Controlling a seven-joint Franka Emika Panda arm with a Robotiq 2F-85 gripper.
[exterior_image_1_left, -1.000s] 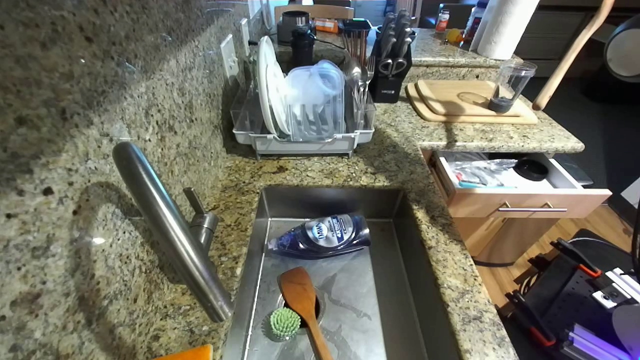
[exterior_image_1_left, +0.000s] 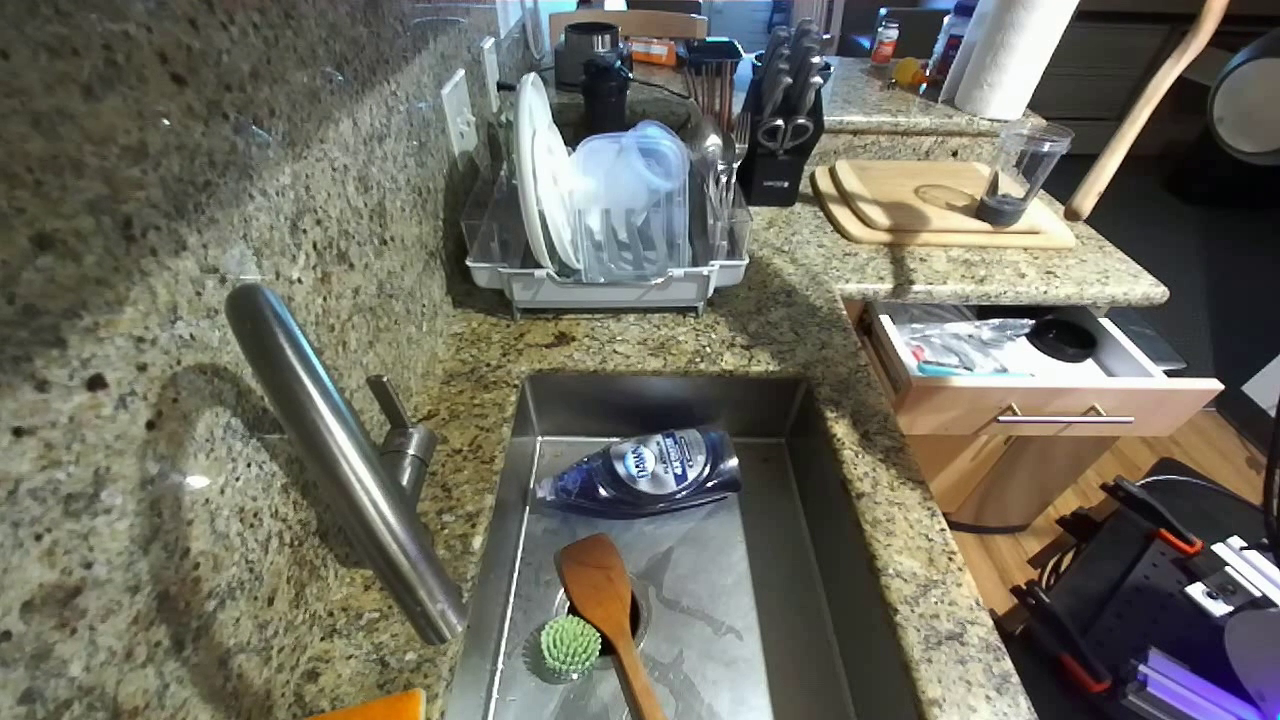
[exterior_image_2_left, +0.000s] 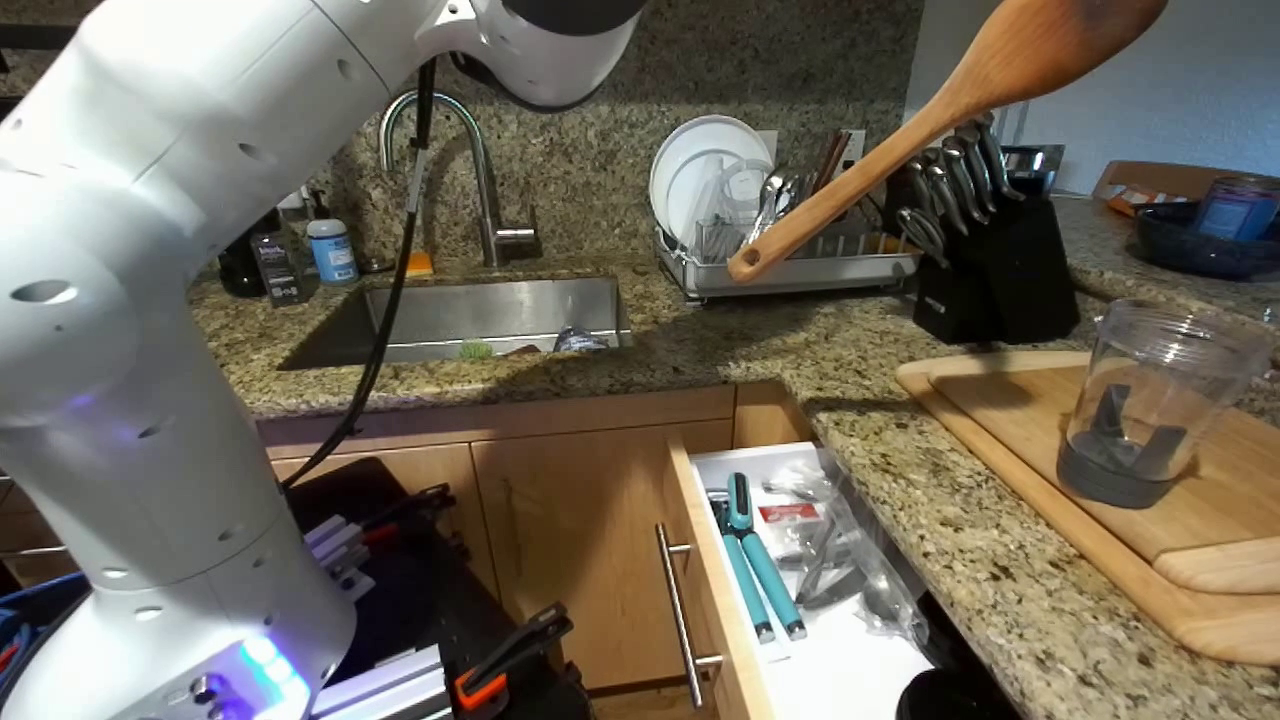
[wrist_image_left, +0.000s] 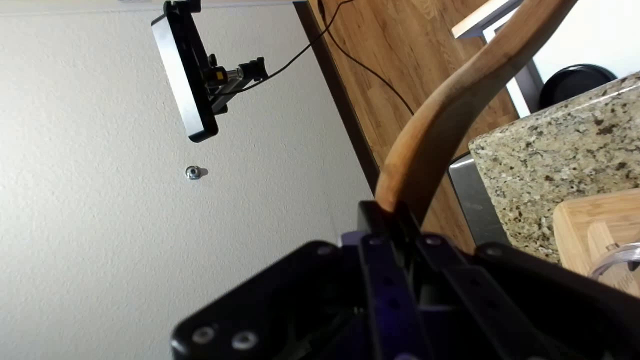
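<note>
In the wrist view my gripper is shut on one end of a wooden spoon (wrist_image_left: 438, 123), which slants up and right away from the fingers. The second exterior view shows this spoon (exterior_image_2_left: 864, 198) held in the air, its handle end with a hole pointing down and left; the gripper itself is out of that view. Only the lower handle of the spoon (exterior_image_1_left: 1146, 114) appears at the upper right of the first exterior view. Below it, an open drawer (exterior_image_2_left: 828, 648) holds teal-handled tongs (exterior_image_2_left: 758, 564) and plastic bags.
Cutting boards (exterior_image_2_left: 1044, 564) with a clear cup (exterior_image_2_left: 1152, 408) lie on the counter beside the drawer. A knife block (exterior_image_2_left: 1002, 270) and dish rack (exterior_image_2_left: 780, 274) stand behind. The sink (exterior_image_1_left: 708, 612) contains a soap bottle (exterior_image_1_left: 654, 472), a second wooden utensil (exterior_image_1_left: 596, 582) and a green brush (exterior_image_1_left: 569, 646).
</note>
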